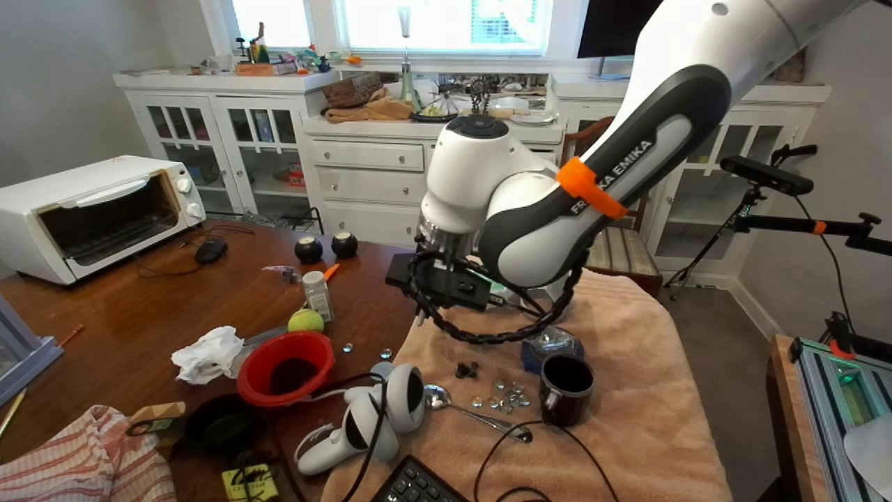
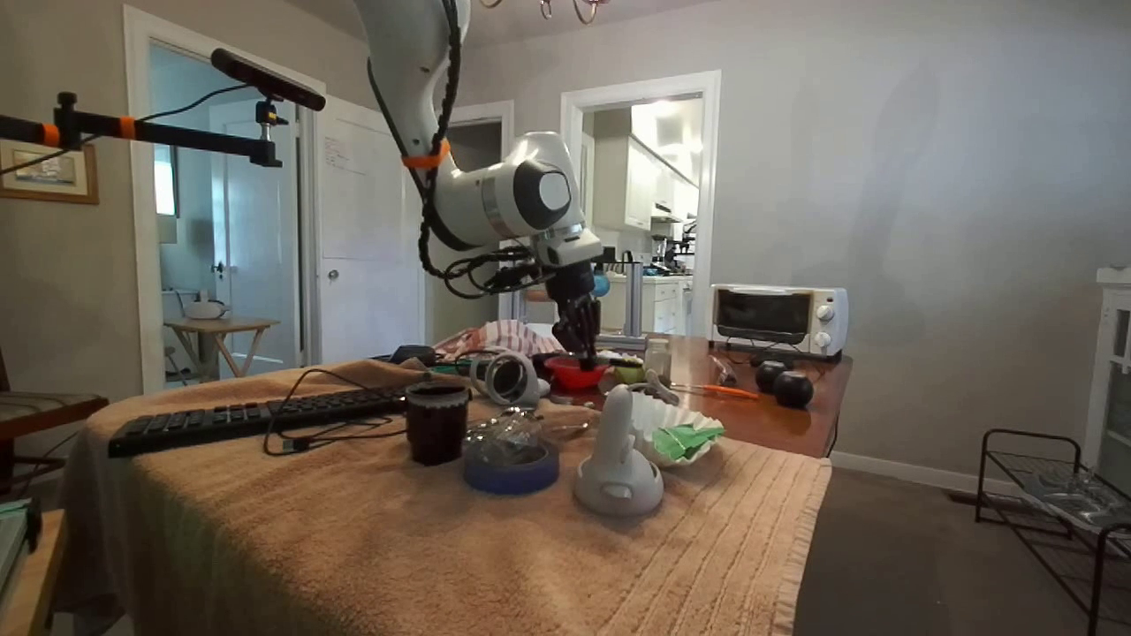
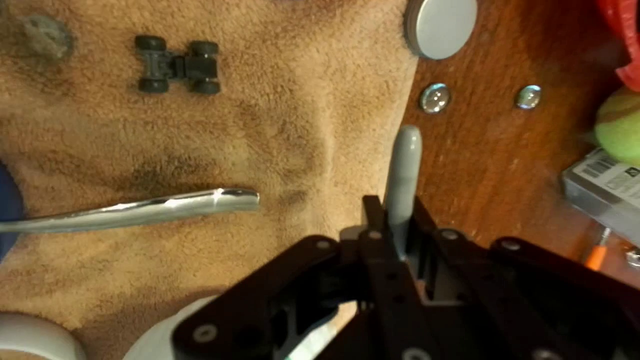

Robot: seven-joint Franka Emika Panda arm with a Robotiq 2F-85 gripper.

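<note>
In the wrist view my gripper is shut on a slim grey rod [image 3: 404, 165] with a rounded tip. The rod sticks out past the fingers; its other end is hidden between them. Below lies the border between the tan towel [image 3: 288, 120] and the brown wood table [image 3: 480, 156]. A silver utensil handle [image 3: 138, 211] lies to the left, apart from the rod. In exterior view 1 the wrist and cables largely hide the gripper. Exterior view 2 shows my gripper's dark fingers [image 2: 580, 327] in front of the red bowl [image 2: 578, 373].
A black toy chassis [image 3: 178, 65], a silver lid [image 3: 444, 27] and glass beads [image 3: 434, 98] lie nearby. The towel also carries a dark mug [image 1: 566, 389], a blue tape roll [image 1: 535, 355] and white controllers [image 1: 368, 418]. A tennis ball [image 1: 306, 321] sits by the bowl.
</note>
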